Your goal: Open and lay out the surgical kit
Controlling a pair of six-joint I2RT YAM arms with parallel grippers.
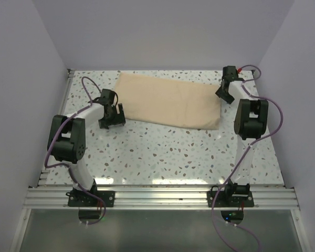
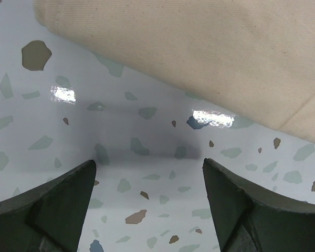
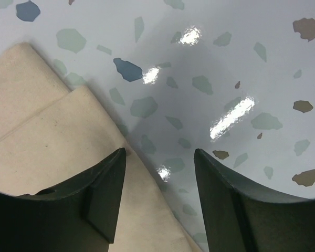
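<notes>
A beige cloth (image 1: 170,100) lies spread and mostly flat across the back of the speckled table. My right gripper (image 1: 224,96) is above its right edge. In the right wrist view the fingers stand apart, one over the cloth (image 3: 58,152) and the other over bare table; the cloth's edge runs between them and nothing is gripped. A folded-over layer shows near the corner there. At the cloth's left front edge my left gripper (image 1: 114,117) hangs open, with only table between its fingers and the cloth (image 2: 199,47) just beyond. No instruments are visible.
Bare speckled table (image 1: 168,152) fills the front and middle. Grey walls border the left, back and right, and a metal rail (image 1: 163,194) runs along the front. Purple cables trail from both arms.
</notes>
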